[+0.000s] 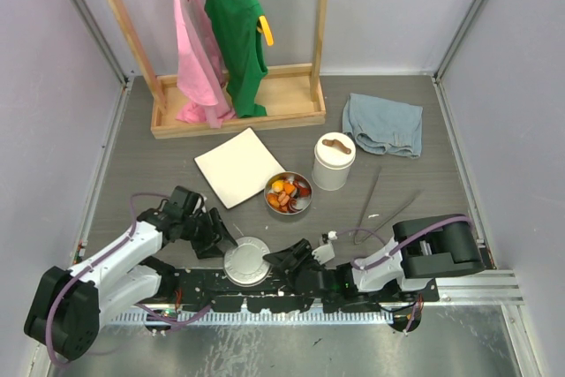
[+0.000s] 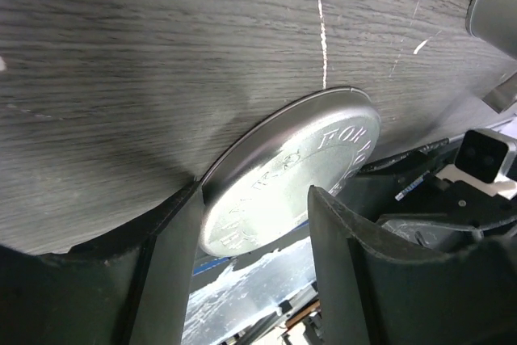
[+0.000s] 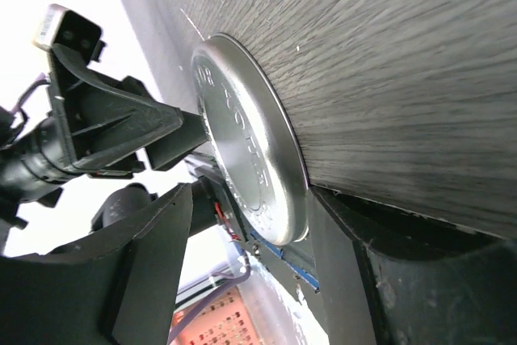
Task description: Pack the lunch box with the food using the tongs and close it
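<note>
A round metal lid (image 1: 247, 262) lies at the front edge of the table, between my two grippers. My left gripper stands part open at the lid, one finger at its rim. My right gripper is at the lid's opposite side, also part open, a finger against the rim. A steel bowl (image 1: 288, 202) of mixed food pieces sits behind the lid, beside a white lidded canister (image 1: 332, 169).
A white board (image 1: 237, 167) lies behind the lid. A wooden rack (image 1: 291, 108) with hanging clothes stands at the back, folded denim (image 1: 382, 125) at back right, a pair of open metal tongs at right.
</note>
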